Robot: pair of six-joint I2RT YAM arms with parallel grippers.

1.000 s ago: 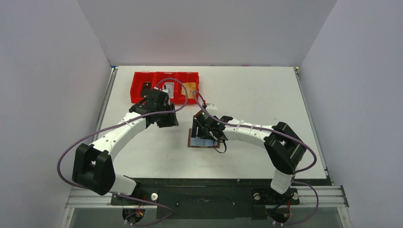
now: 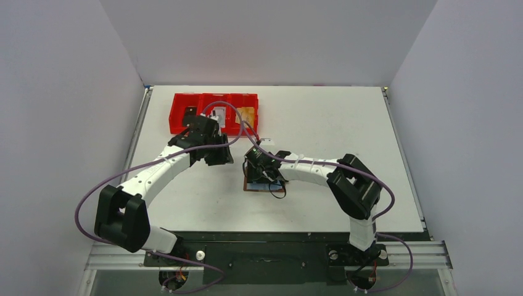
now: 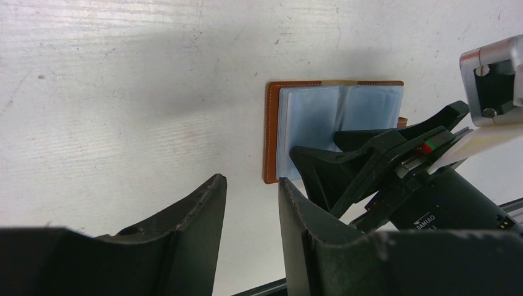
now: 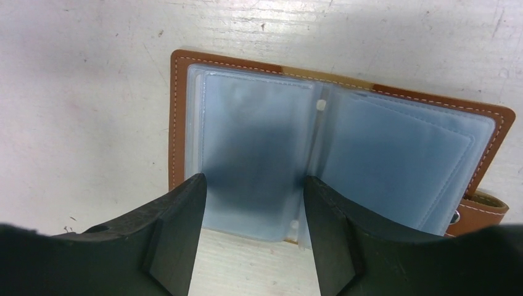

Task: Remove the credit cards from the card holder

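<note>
The card holder lies spread flat on the table, with a brown stitched cover and bluish clear sleeves on both halves. No credit card can be made out plainly through the sleeves. Over its left half hangs my right gripper, fingers parted, one to each side of the left sleeves; whether they touch is unclear. From the left wrist view, the right fingers appear over the card holder. My left gripper is open and empty, above bare table to the left of the holder.
A red tray with three compartments stands at the back left, small items inside. A brown strap sticks out at the holder's right. The table's right side is clear.
My right arm has shifted left over the card holder, covering more of it in the top view. The left arm is practically still, and the holder keeps its place.
</note>
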